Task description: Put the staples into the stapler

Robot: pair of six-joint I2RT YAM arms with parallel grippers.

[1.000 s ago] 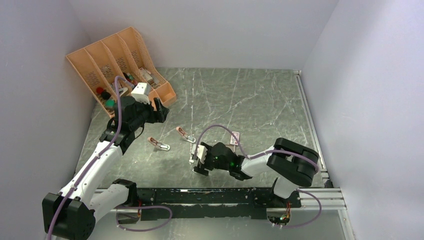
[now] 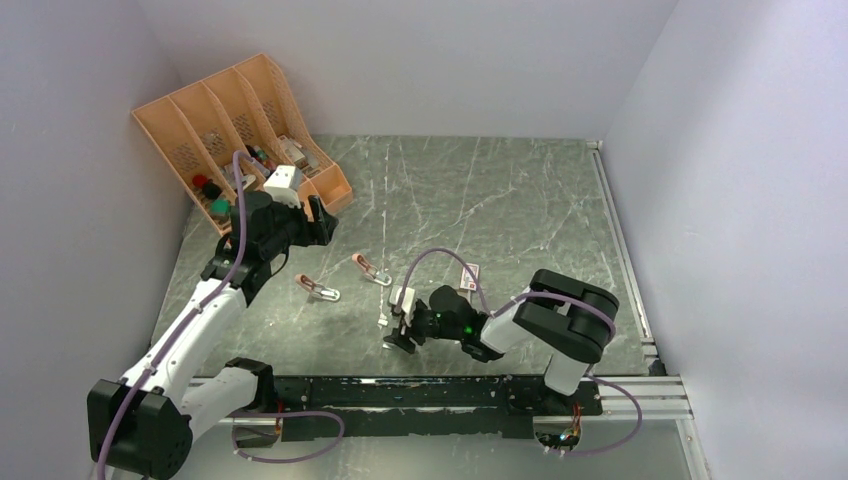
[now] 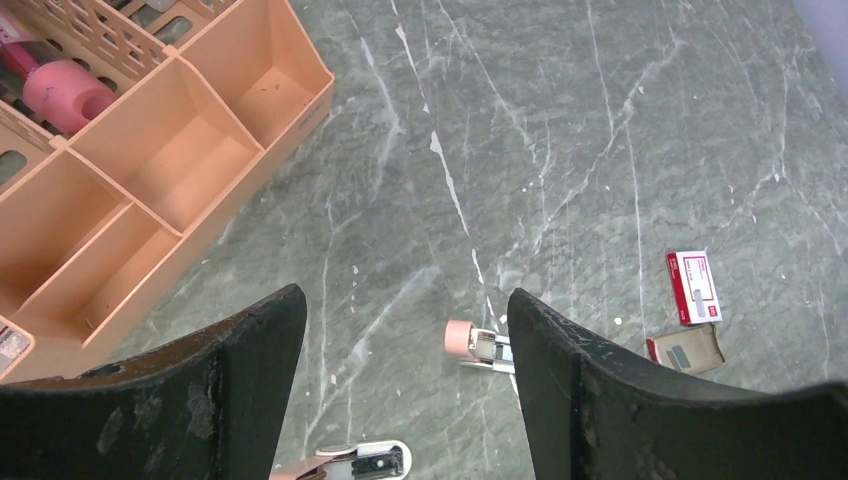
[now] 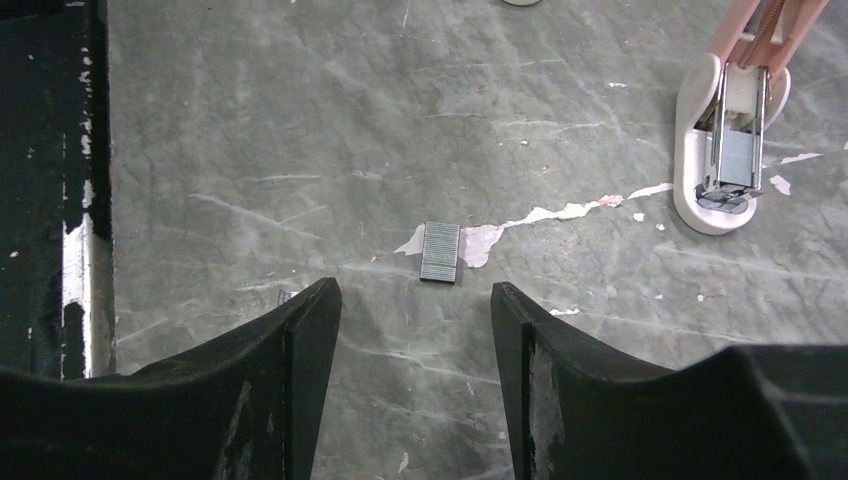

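A small grey strip of staples lies flat on the table. It sits just beyond the tips of my right gripper, roughly in line with the gap. The right fingers stand apart with nothing between them. One stapler, pink and white, stands with its top raised and a grey block in its channel. From above, two staplers show: one nearer the middle and one farther left. My left gripper is open and empty, above the table beside the organizer.
Beside the right gripper's left finger, another small piece is partly hidden. A red-and-white box and an opened box lie to the right. The peach organizer fills the back left; the back right table is clear.
The right arm's elbow has shifted left, and its wrist has moved very slightly. The left arm and the staplers look unmoved.
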